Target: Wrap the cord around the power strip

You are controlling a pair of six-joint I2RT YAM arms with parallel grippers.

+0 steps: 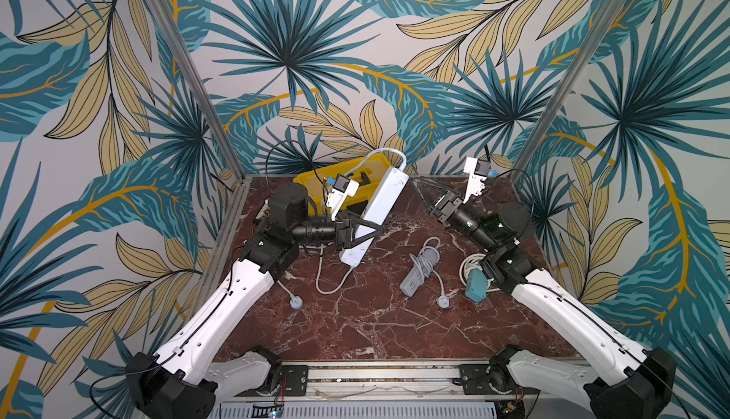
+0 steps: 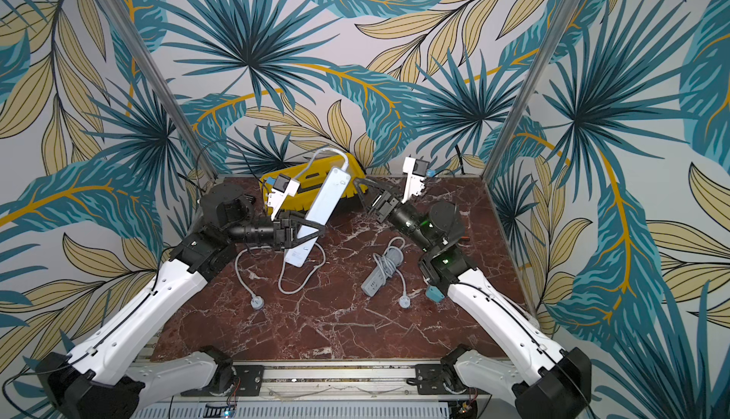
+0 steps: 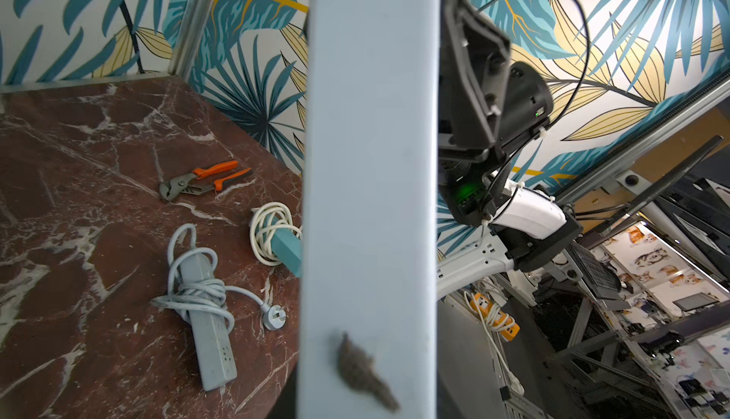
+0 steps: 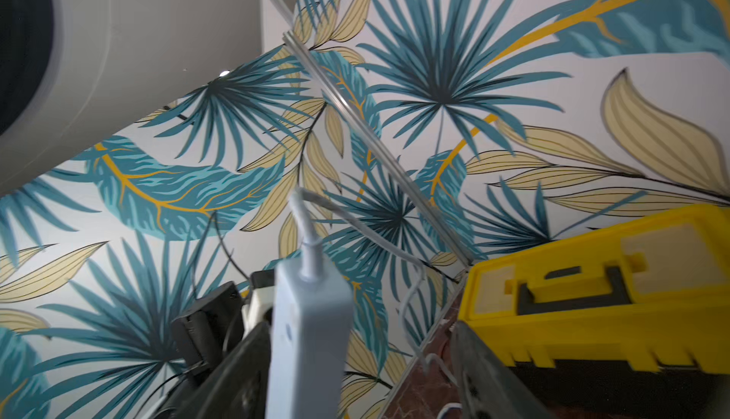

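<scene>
The white power strip (image 1: 384,200) is held tilted above the table, my left gripper (image 1: 374,229) shut around its lower half. In the left wrist view its long face (image 3: 368,153) fills the middle, a brown mark near the bottom. Its cord (image 1: 386,151) leaves the upper end, arches back to the left and passes behind the left gripper; a loop hangs below and the plug (image 1: 295,302) lies on the table. Just right of the strip's upper end, my right gripper (image 1: 423,191) is open and apart from it. The right wrist view shows its fingers (image 4: 490,377) spread wide.
A yellow toolbox (image 4: 593,289) stands at the back, behind the strip. On the table lie a grey power strip wrapped in its cord (image 3: 201,308), a teal block with coiled cord (image 1: 476,286) and orange-handled pliers (image 3: 199,181). The front table area is clear.
</scene>
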